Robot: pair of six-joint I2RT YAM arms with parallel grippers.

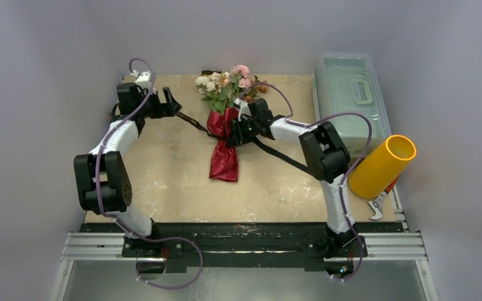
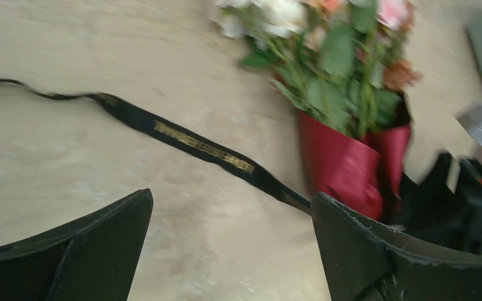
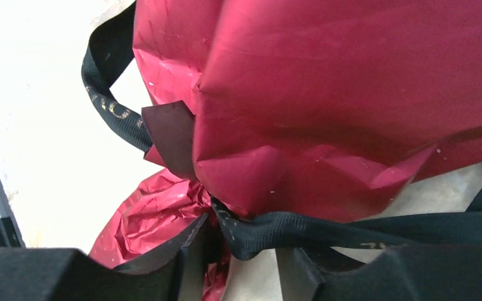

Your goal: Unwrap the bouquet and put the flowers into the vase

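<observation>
The bouquet's pale and pink flowers (image 1: 224, 81) lie at the back of the table, their stems in crinkled red wrapping (image 1: 224, 164). A loose black ribbon (image 1: 191, 121) trails from the wrapping's pinched middle, its gold lettering legible in part in the left wrist view. My left gripper (image 1: 172, 101) is over the table left of the bouquet, its fingers wide apart and empty. At the wrapping's waist is my right gripper (image 1: 231, 134); in the right wrist view its fingers (image 3: 191, 254) are apart, with ribbon and bare table showing at the gap. The yellow vase (image 1: 376, 170) stands at the right.
A lidded clear box (image 1: 350, 94) occupies the back right, behind the vase. A wrench (image 1: 377, 205) lies by the vase's base at the right edge. The front and left of the tabletop (image 1: 169, 188) are clear.
</observation>
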